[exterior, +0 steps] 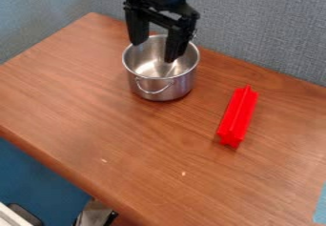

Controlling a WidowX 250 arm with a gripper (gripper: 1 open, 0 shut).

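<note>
A black gripper (155, 37) hangs over a steel pot (159, 79) with a wire handle, its fingers open, one near the pot's left rim and the other over the pot toward the right. Whether the fingertips touch the pot cannot be told. A red elongated block (237, 115) lies on the wooden table to the right of the pot.
The wooden table (114, 154) is clear at the left and front. A grey padded wall (261, 30) runs behind it. Blue floor and some grey equipment show at the lower left, beyond the table's edge.
</note>
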